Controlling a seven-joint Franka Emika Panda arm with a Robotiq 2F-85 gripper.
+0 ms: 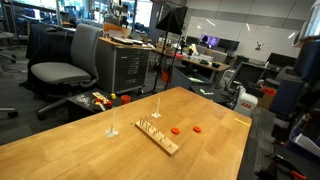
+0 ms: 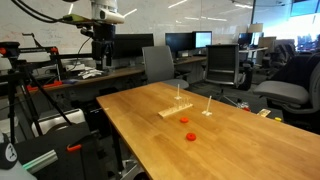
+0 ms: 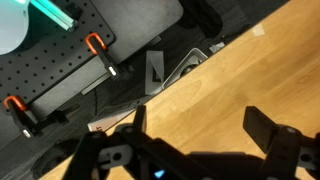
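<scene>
My gripper is open with nothing between its fingers, above the table's edge in the wrist view. In exterior view 2 the arm's end (image 2: 100,38) hangs high at the left, apart from everything on the table. On the wooden table (image 1: 70,150) lies a pale wooden strip (image 1: 157,137) with small upright bits along it. Two small red pieces (image 1: 174,130) lie beside it, separate from each other. Two thin white upright posts stand on small bases, one post (image 1: 112,124) nearer and the other post (image 1: 157,108) farther back.
Several small coloured items (image 1: 100,100) lie near the table's rear edge. An office chair (image 1: 66,65) and a dark drawer cabinet (image 1: 122,68) stand behind. Broad bare table surface surrounds the strip. A tripod (image 2: 30,85) stands off the table in exterior view 2.
</scene>
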